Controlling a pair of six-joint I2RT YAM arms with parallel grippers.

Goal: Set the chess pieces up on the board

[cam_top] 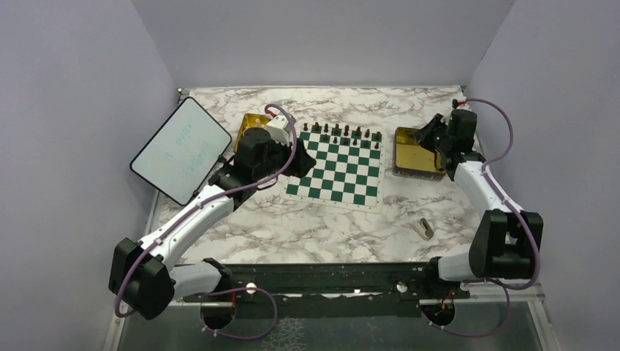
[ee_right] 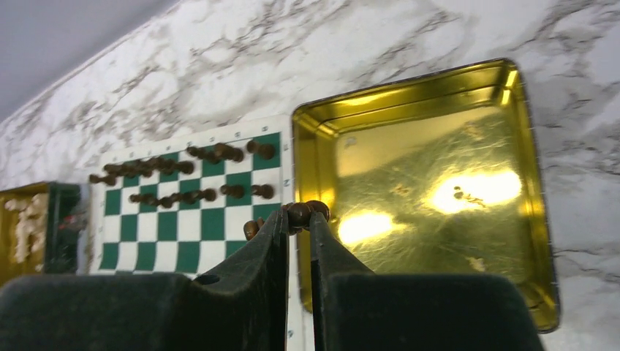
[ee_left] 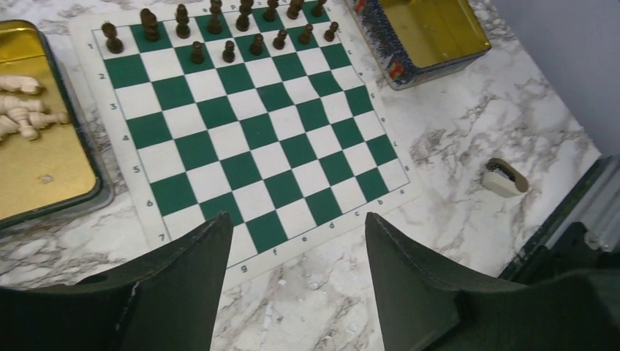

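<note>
The green-and-white chessboard point(cam_top: 333, 179) carries dark brown pieces in rows along its far side, such as the brown pawn point(ee_left: 229, 53). My right gripper is shut on two brown chess pieces point(ee_right: 300, 215), held over the right gold tray point(ee_right: 424, 248), whose floor looks clear of pieces. My left gripper is open over the near-left part of the board and table, with nothing between its fingers. Cream pieces lie in the left gold tray point(ee_left: 51, 183), left of the board.
A whiteboard point(cam_top: 180, 150) lies at the far left. A small pale-and-dark object point(cam_top: 422, 228) sits on the front right of the table. The marble front strip point(cam_top: 336, 241) is mostly clear.
</note>
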